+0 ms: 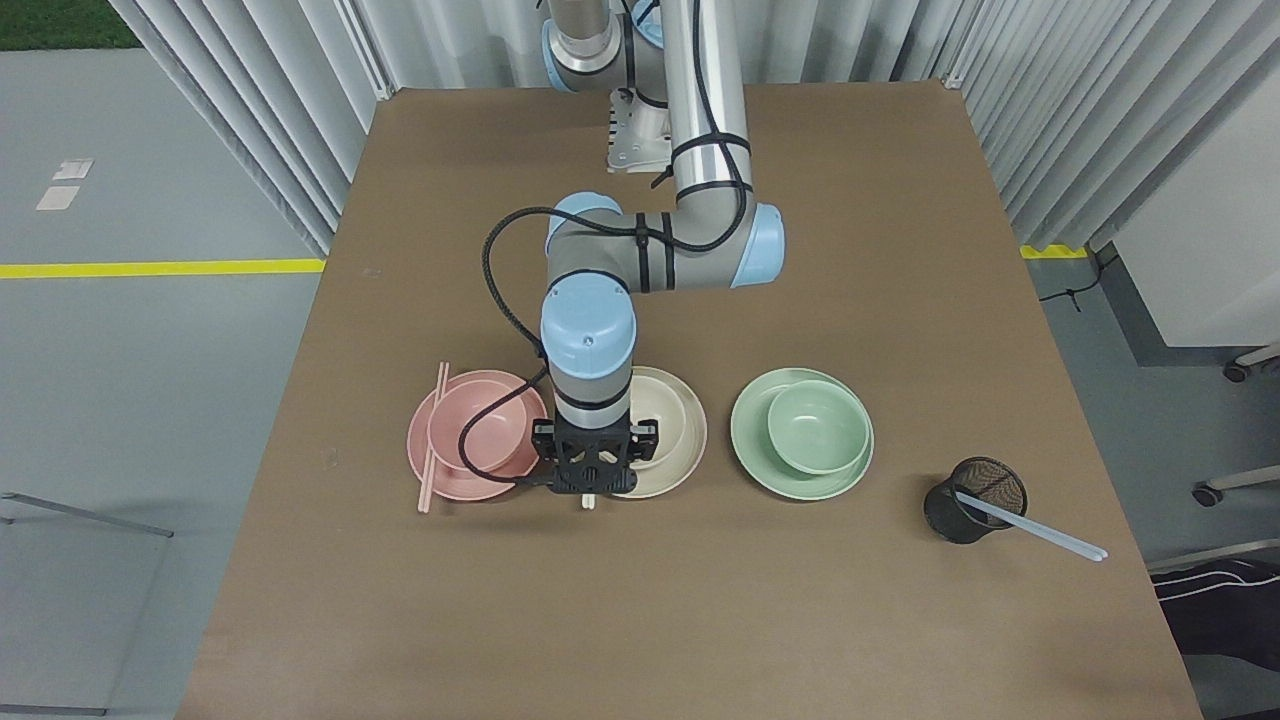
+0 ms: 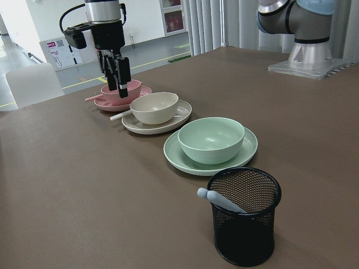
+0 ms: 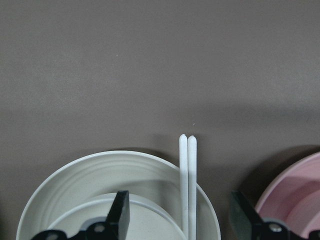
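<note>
My gripper stands open just above the cream setting, a white pair of chopsticks [image 3: 192,170] between its spread fingers in the wrist view; no contact shows. The cream plate [image 3: 70,173] holds a cream bowl [image 2: 154,109]. At the left in the front view, pink chopsticks [image 1: 427,478] lie on a pink plate beside a pink bowl [image 1: 477,438]. At the right, a green bowl [image 1: 818,426] sits on a green plate [image 1: 757,451]. Farther right, a black mesh cup [image 1: 953,516] holds pale blue chopsticks [image 1: 1056,535].
The brown table [image 1: 684,600] is clear in front of the row and behind it around the arm. The mesh cup stands near the table's right edge.
</note>
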